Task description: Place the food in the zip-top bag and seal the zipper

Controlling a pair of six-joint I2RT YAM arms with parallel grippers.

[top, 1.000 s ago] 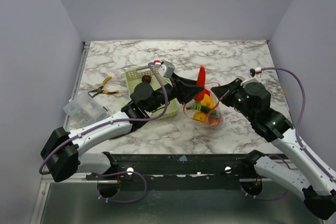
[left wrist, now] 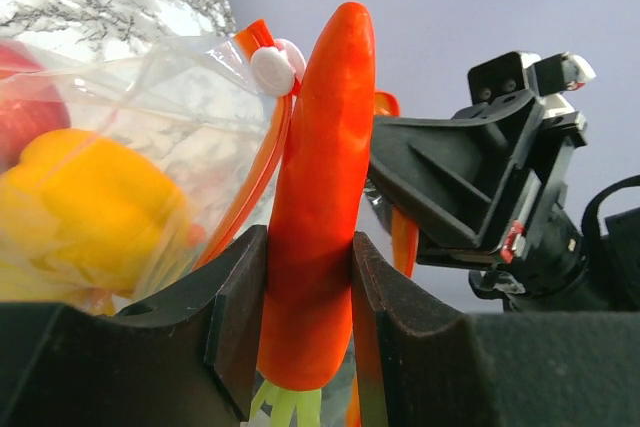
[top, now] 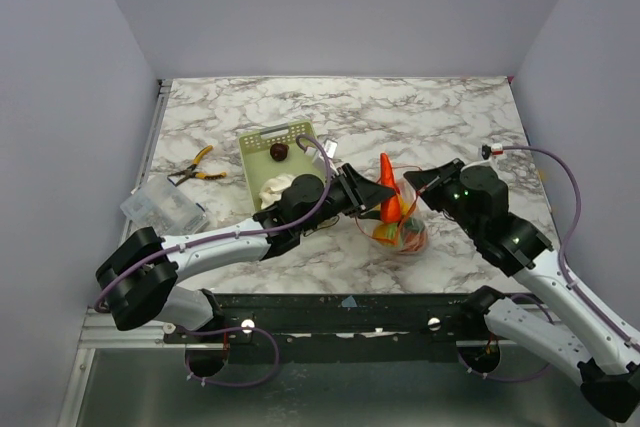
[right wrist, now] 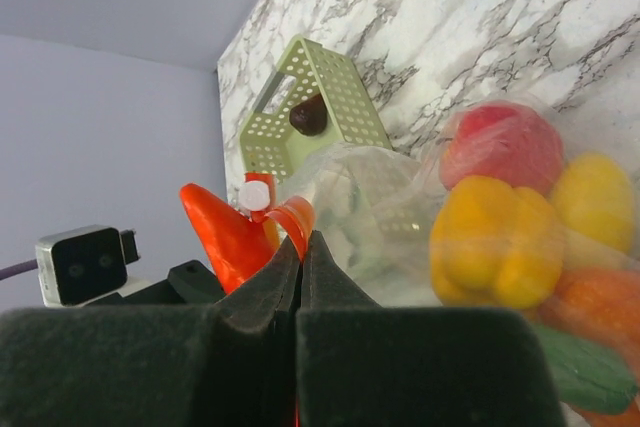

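My left gripper (top: 377,197) is shut on an upright orange carrot (left wrist: 315,197), green at its lower end, over the mouth of the zip top bag (top: 415,242). My right gripper is shut at the bag's red zipper edge (left wrist: 250,177), beside the carrot. In the bag are a yellow bell pepper (right wrist: 490,242), a red fruit (right wrist: 500,147), a second yellow item (right wrist: 595,202), orange items and a green zucchini (right wrist: 580,372).
A green basket (top: 250,167) at the left holds a dark round item (top: 279,152) and a white item (top: 272,187). Pliers (top: 205,174) and a clear container (top: 160,207) lie farther left. The back of the table is clear.
The left gripper has moved down toward the front with the carrot, lowering it into the bag's mouth. The right gripper has shifted only slightly.
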